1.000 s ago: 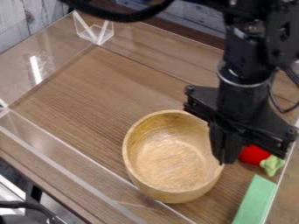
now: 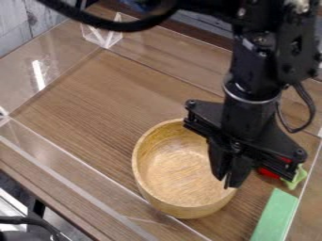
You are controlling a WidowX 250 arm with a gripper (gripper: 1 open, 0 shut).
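Observation:
The black gripper (image 2: 239,152) fills the right half of the view, pointing down over the right rim of a wooden bowl (image 2: 170,174). Whether its fingers hold anything is hard to see. Behind it, to the right, a red and green object (image 2: 293,175) is mostly hidden. A light green flat piece (image 2: 270,221) lies at the lower right, beside the bowl.
The wooden table (image 2: 101,104) is clear left of and behind the bowl. A clear plastic object (image 2: 101,28) stands at the far upper left. Black cables lie at the lower left beyond the table edge.
The gripper has shifted slightly and descended a little, now covering more of the red and green object. The bowl and green piece appear unmoved.

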